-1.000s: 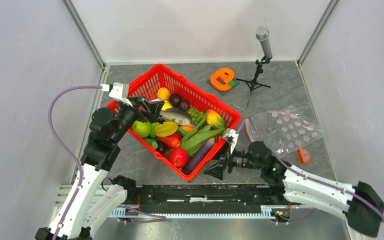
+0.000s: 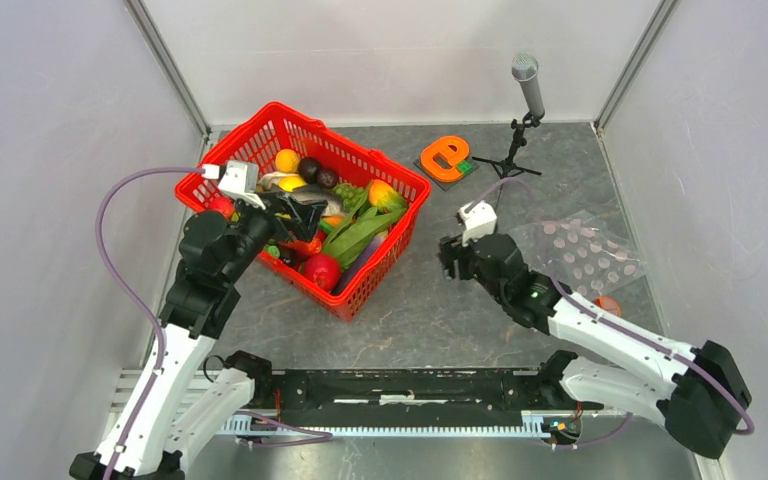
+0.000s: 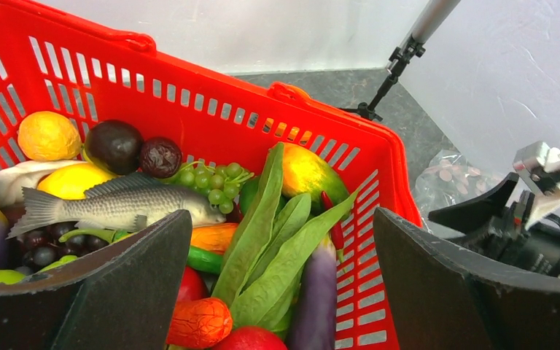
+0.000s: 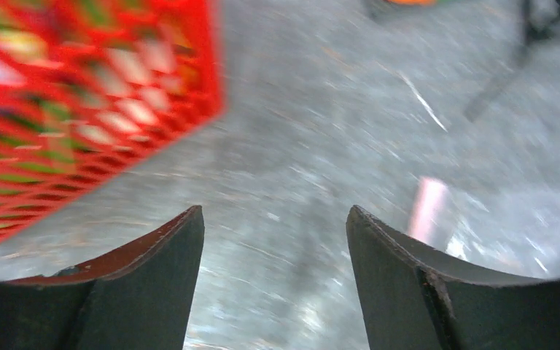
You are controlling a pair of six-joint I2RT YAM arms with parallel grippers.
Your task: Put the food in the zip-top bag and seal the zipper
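Note:
A red basket (image 2: 360,290) full of toy food stands at the left, under my left arm. In the left wrist view it holds a fish (image 3: 117,205), green leaves (image 3: 270,240), grapes (image 3: 215,182) and an eggplant (image 3: 316,299). My left gripper (image 2: 310,215) hangs over the basket with its fingers spread and nothing between them. The clear zip bag (image 2: 585,255), dotted with pale pink circles, lies flat at the right, partly behind the right arm. To the right of the basket, apart from it, hovers my right gripper, its fingers parted over bare floor.
An orange object (image 2: 447,158) and a small tripod with a microphone (image 2: 526,80) stand at the back. An orange-red piece (image 2: 608,306) lies by the bag's front. Grey floor (image 2: 400,310) between basket and bag is clear.
The basket has shifted left and back, away from the bag. After being against the basket's right side, my right gripper has moved off to the right. The left arm stays put.

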